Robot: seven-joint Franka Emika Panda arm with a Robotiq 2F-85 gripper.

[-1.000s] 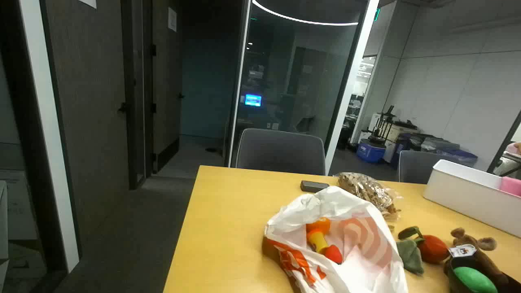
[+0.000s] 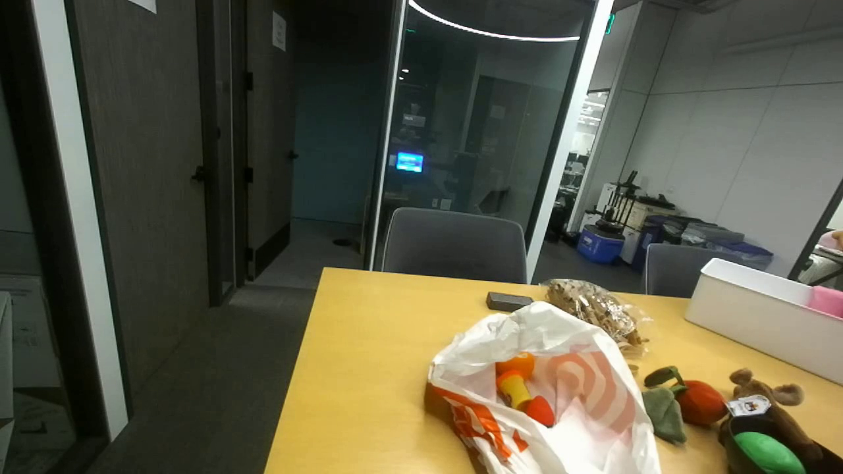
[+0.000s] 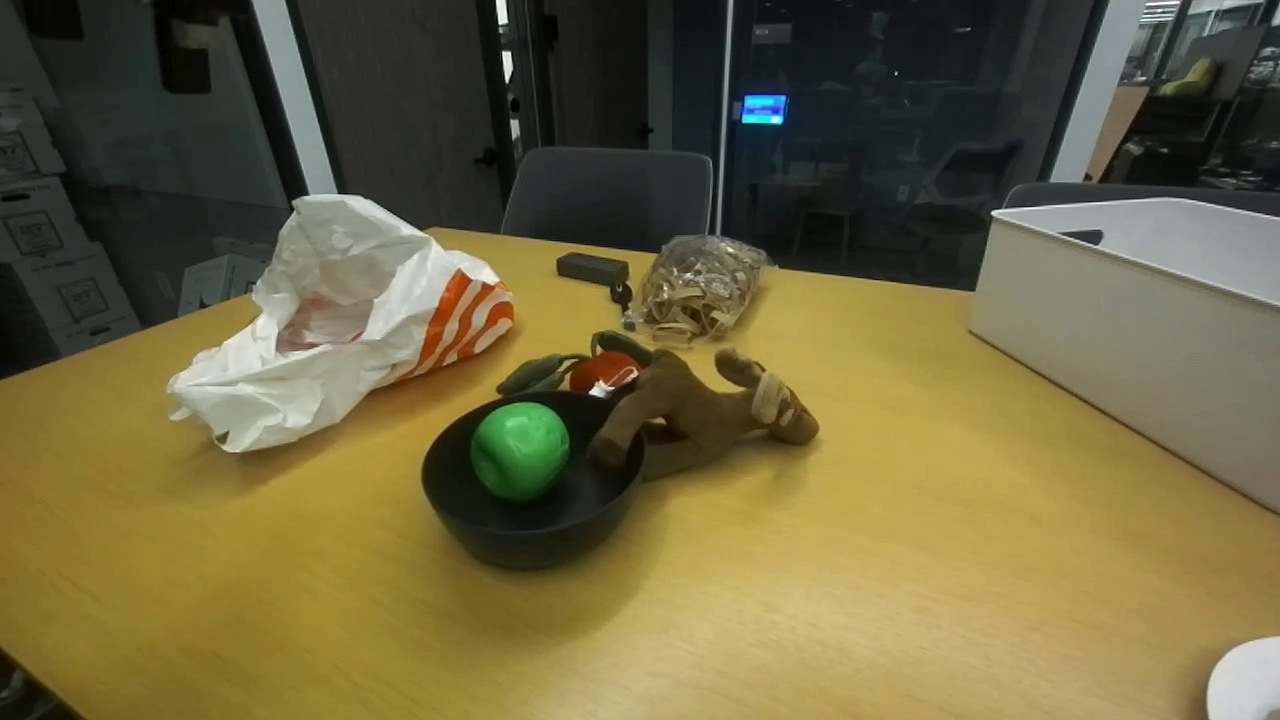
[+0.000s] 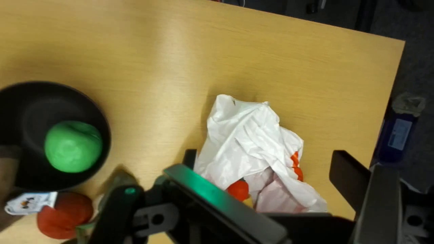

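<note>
In the wrist view my gripper stands open, its fingers wide apart above the white plastic bag (image 4: 248, 140), with nothing held between them. Of the arm and the gripper, only the fingertips show in the exterior views, at the top left of the second. The bag (image 2: 565, 340) lies on its side with its mouth spread. Inside it are an orange ball-like piece (image 2: 517, 364), a yellow piece (image 2: 515, 391) and a red piece (image 2: 541, 411). A black bowl (image 3: 528, 546) holds a green apple-like toy (image 3: 519, 451). The brown plush animal (image 3: 708, 414) leans over the bowl's rim. Behind it sits a red plush with green leaves (image 3: 600, 372).
A clear bag of brown strips (image 3: 702, 288) and a dark block (image 3: 590, 268) lie toward the far edge. The large white bin (image 3: 1128, 312) stands to the right. Part of a white dish (image 3: 1248, 684) shows at the near right. The front of the table is otherwise clear.
</note>
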